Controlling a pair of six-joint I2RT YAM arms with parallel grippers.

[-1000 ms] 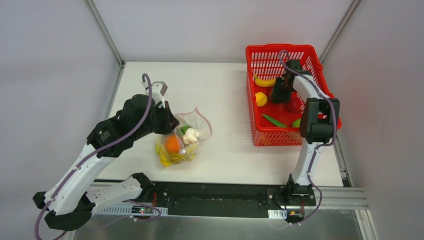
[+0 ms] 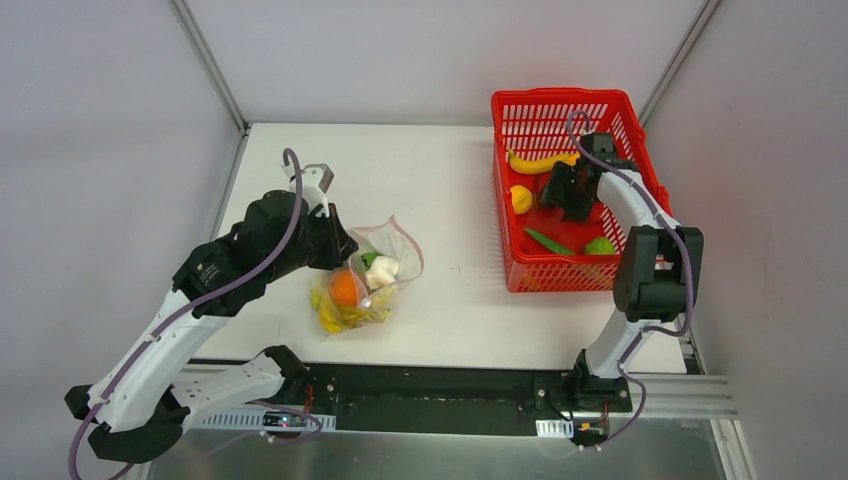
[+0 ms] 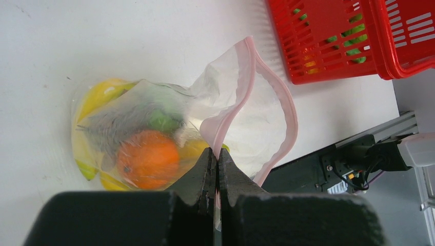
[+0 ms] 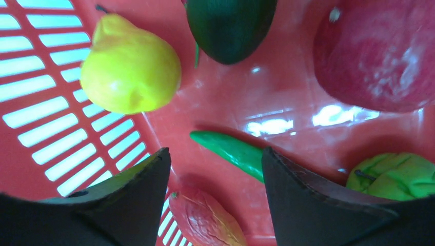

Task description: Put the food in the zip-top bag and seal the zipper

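The clear zip top bag (image 3: pixel 210 84) lies on the table with its pink-edged mouth gaping, and my left gripper is shut on that edge. Inside the bag are an orange (image 3: pixel 149 160), yellow pieces, something green and a white piece (image 2: pixel 381 271). My right gripper hangs inside the red basket (image 2: pixel 560 279), part open, nothing between its fingers. Beyond its fingertips lie a green pepper (image 4: pixel 231 149), a yellow pear-shaped fruit (image 4: pixel 131 66), a dark green item (image 4: pixel 231 25), a dark red round fruit (image 4: pixel 377 54) and a green vegetable (image 4: pixel 392 177).
A yellow banana (image 2: pixel 538 164) rests toward the back of the basket. Its slatted walls stand close around my right gripper. A reddish item (image 4: pixel 205 218) lies beside the basket's wall. Bare table (image 2: pixel 455 220) separates bag and basket.
My right arm is farther rightward, and its gripper is slightly nearer the front of the basket and now covers more of its middle. The left arm and the bag have stayed still.
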